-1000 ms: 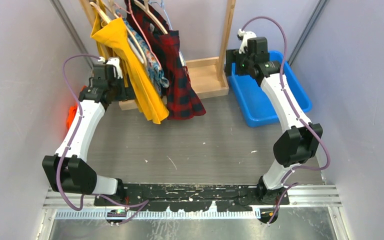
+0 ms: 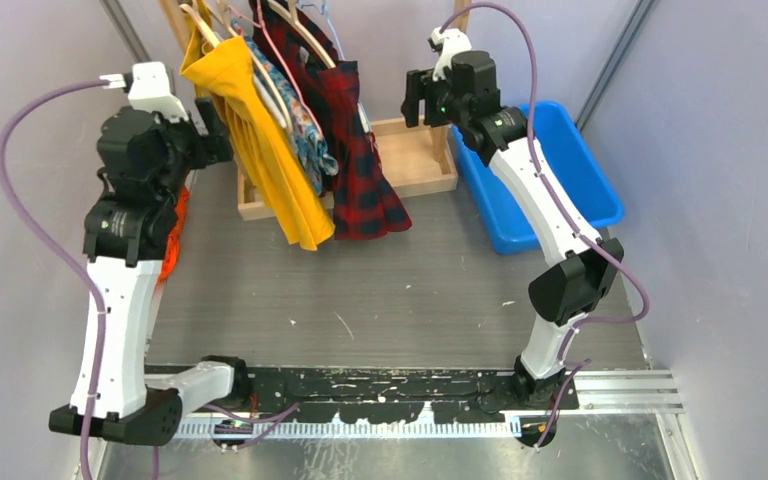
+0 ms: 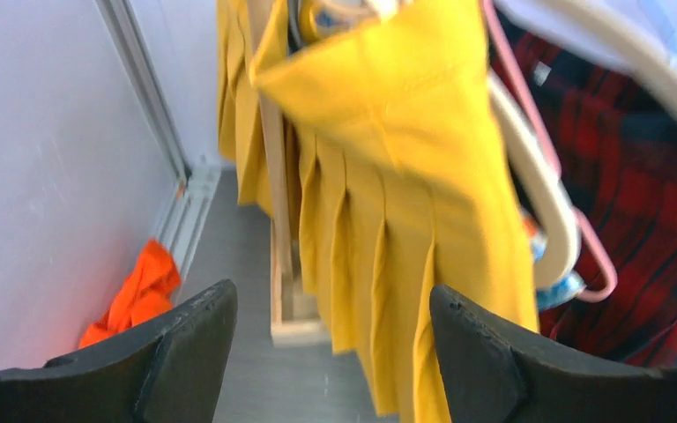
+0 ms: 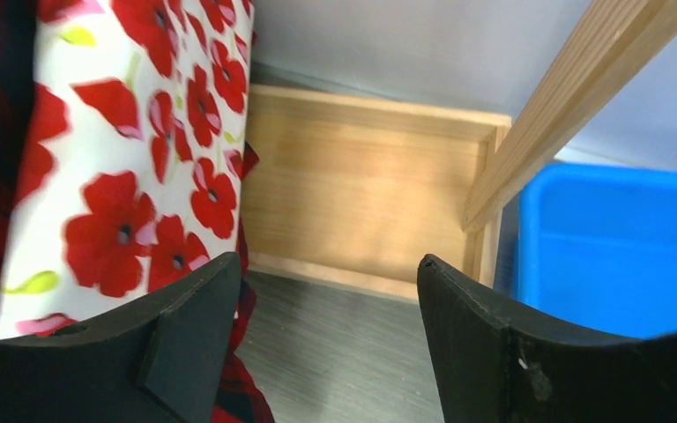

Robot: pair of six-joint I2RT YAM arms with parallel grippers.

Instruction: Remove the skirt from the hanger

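Observation:
A yellow pleated skirt (image 2: 270,170) hangs on a wooden hanger (image 2: 203,27) at the front of the row on the rack, its waistband folded over at the top in the left wrist view. My left gripper (image 2: 212,135) is just left of the skirt's upper part, its fingers apart with nothing between them. My right gripper (image 2: 423,100) is open near the right rack post (image 4: 555,97), beside a white cloth with red flowers (image 4: 123,176).
Plaid garments (image 2: 360,180) and blue patterned cloth hang behind the skirt. A blue bin (image 2: 520,235) sits at the right, orange cloth (image 3: 145,282) at the far left. The front floor is clear.
My left arm has risen and moved up-left from beside the skirt's middle to near its top. My right arm has moved left and up, from over the bin toward the rack.

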